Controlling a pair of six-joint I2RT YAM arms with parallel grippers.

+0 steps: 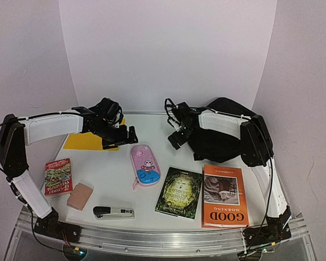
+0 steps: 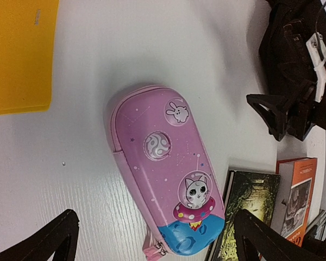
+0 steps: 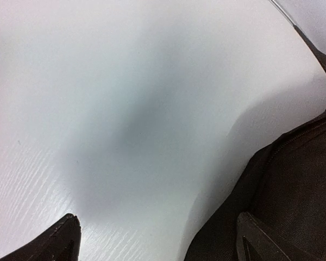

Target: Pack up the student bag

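A pink pencil case (image 1: pixel 145 165) with a cat print and a blue end lies in the middle of the table. My left gripper (image 1: pixel 120 142) hangs over the table just behind it, open; in the left wrist view the case (image 2: pixel 162 157) lies below the wide-apart fingers, untouched. The black bag (image 1: pixel 217 142) slumps at the back right, partly hidden under my right arm. To its left, my right gripper (image 1: pixel 176 138) is open above bare table. In the right wrist view, the bag's dark cloth (image 3: pixel 293 185) fills the lower right, and nothing is between the fingers.
A green book (image 1: pixel 179 192) and an orange book (image 1: pixel 225 196) lie at front right. At front left are a red book (image 1: pixel 58 176), a pinkish-brown pad (image 1: pixel 80 196) and a stapler (image 1: pixel 113 212). A yellow folder (image 1: pixel 89 142) sits under the left arm.
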